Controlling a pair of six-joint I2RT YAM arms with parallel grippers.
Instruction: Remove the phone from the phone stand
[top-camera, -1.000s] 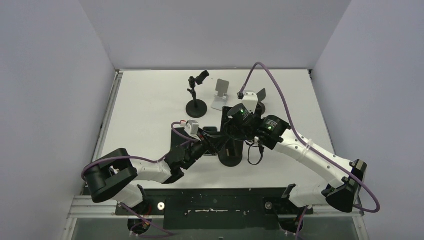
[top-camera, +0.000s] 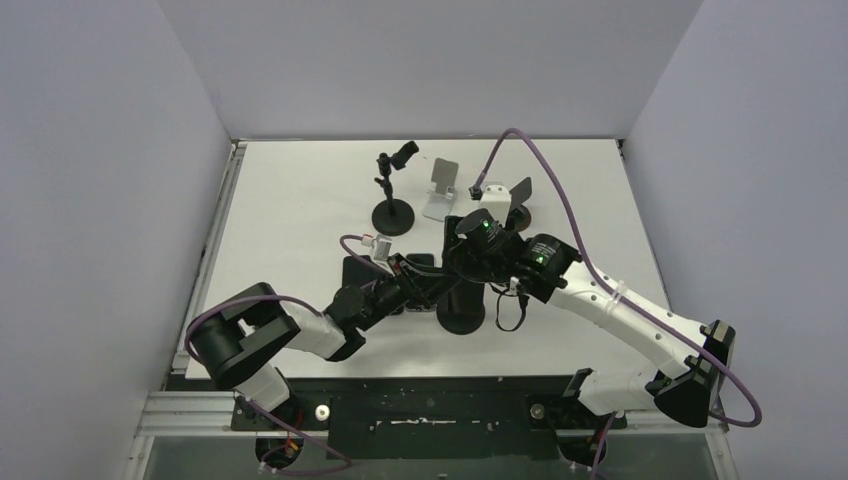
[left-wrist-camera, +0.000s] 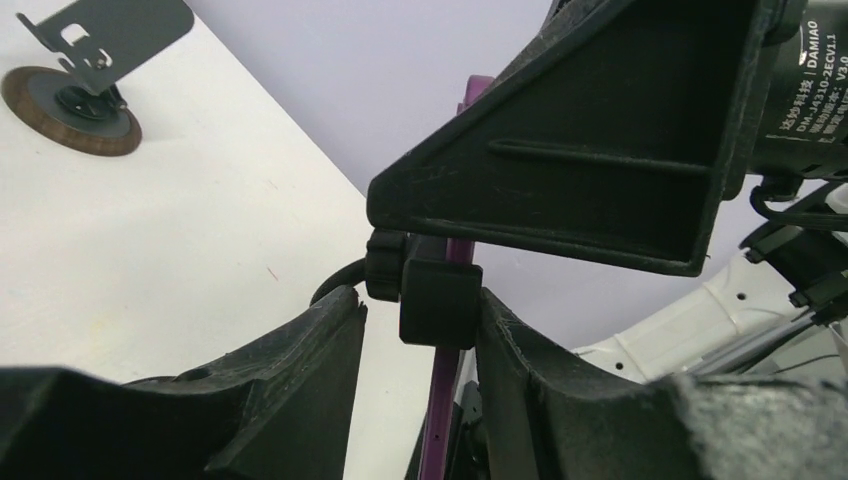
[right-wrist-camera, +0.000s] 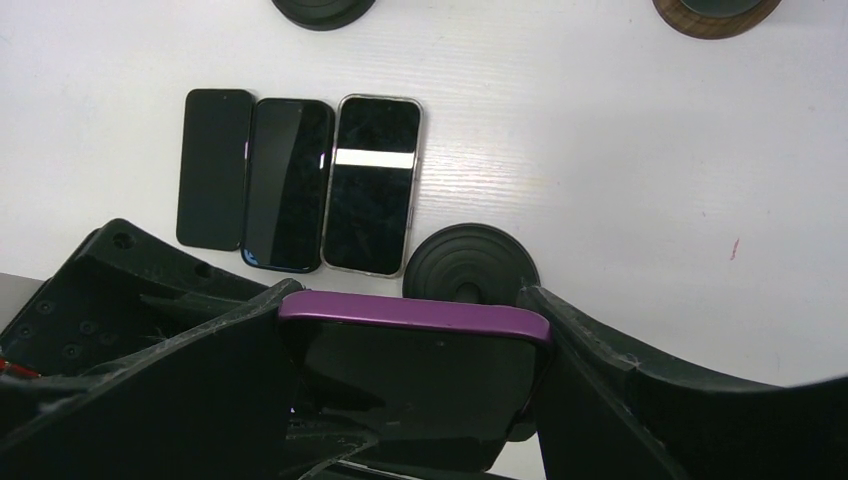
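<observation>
The purple-edged phone (right-wrist-camera: 415, 375) stands between the fingers of my right gripper in the right wrist view, above the black stand's round base (right-wrist-camera: 470, 258). In the left wrist view the phone shows edge-on (left-wrist-camera: 438, 410), with a black holder block (left-wrist-camera: 440, 305) against it. My left gripper has its two fingers around that block and phone edge, part open; whether they press on it is unclear. The right gripper's black body hangs over it. In the top view both grippers (top-camera: 448, 275) meet at the stand and hide much of it.
Three phones (right-wrist-camera: 370, 205) lie flat left of the base. Behind are a tall black stand (top-camera: 392, 215), a silver stand (top-camera: 443, 190) and a stand on a wooden disc (left-wrist-camera: 70, 130). The table's right part is clear.
The left arm's elbow and wrist have shifted slightly, the elbow toward the right and up in the top view. The right arm is almost unchanged.
</observation>
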